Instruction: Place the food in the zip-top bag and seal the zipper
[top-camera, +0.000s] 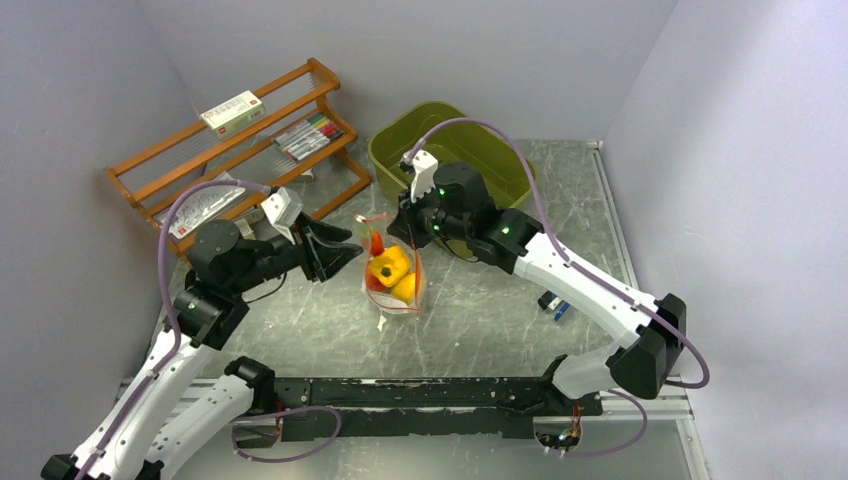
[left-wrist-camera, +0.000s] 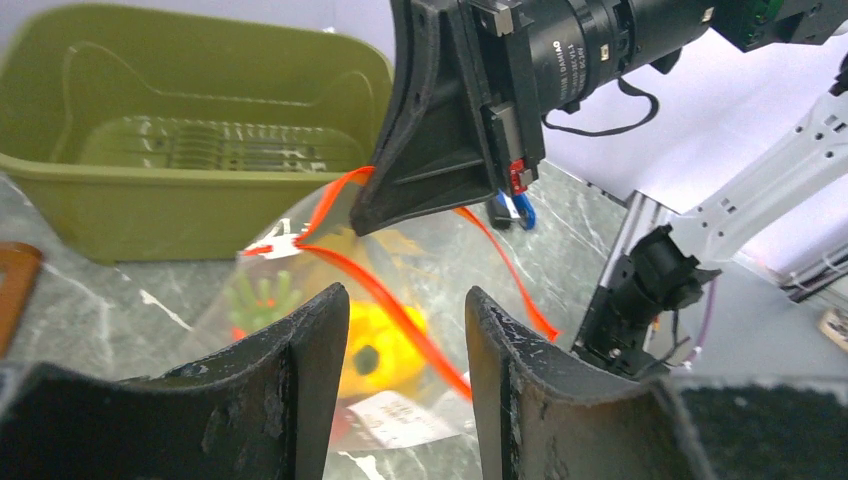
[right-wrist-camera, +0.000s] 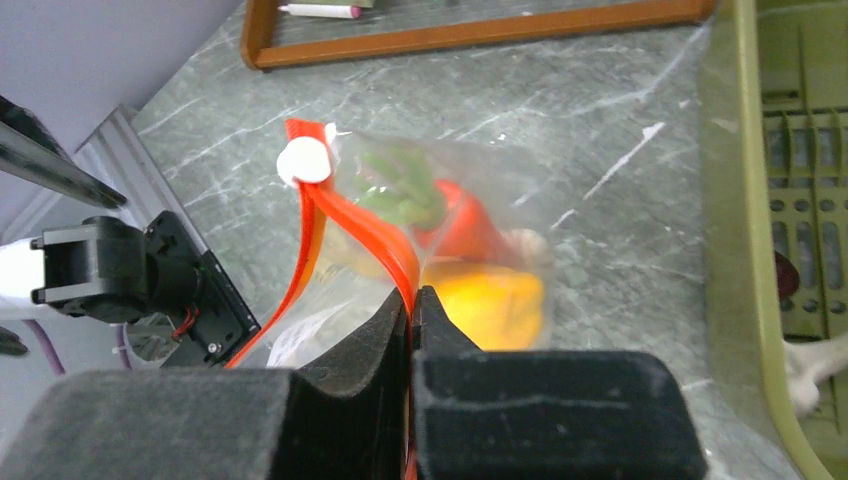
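Note:
The clear zip bag (top-camera: 420, 295) with orange zipper edges holds a yellow pepper (top-camera: 389, 263), red pieces and green food, blurred in the wrist views. My right gripper is shut on the bag's zipper edge, at the upper side of the bag in the top view. My left gripper is part open just left of the bag, with nothing seen held between its fingers; the bag shows beyond them in the left wrist view.
A green bin (top-camera: 470, 150) stands behind the bag. A wooden rack (top-camera: 230, 140) with boxes and markers is at the back left. A small blue-and-black item lies at the right. The front counter is fairly clear.

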